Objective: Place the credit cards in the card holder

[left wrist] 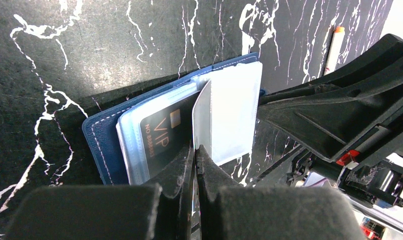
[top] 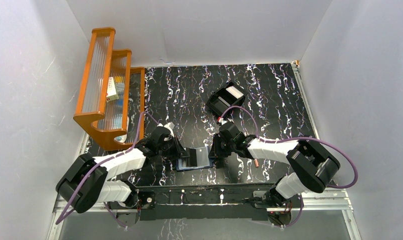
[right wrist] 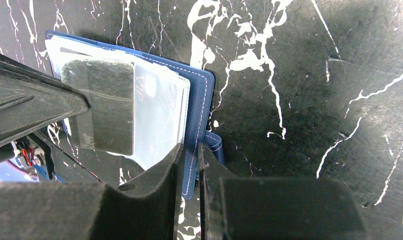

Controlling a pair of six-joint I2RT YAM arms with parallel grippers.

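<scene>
The blue card holder (left wrist: 106,145) lies open on the dark marbled table, its clear sleeves showing. A black VIP card (left wrist: 161,132) is in the sleeve area on its left side. My left gripper is shut on a thin upright panel (left wrist: 203,115), whose dark face (right wrist: 109,107) leans over the holder; I cannot tell whether it is a loose card or a filled sleeve. At the holder's right edge, my right gripper has its fingertips slightly apart around the blue cover's border. Whether they press on it is unclear.
A black box (top: 226,99) with compartments stands behind the right arm. A wooden rack (top: 103,95) fills the back left. An orange-tipped white stick (left wrist: 334,50) lies to the right of the holder. Open table lies behind the holder.
</scene>
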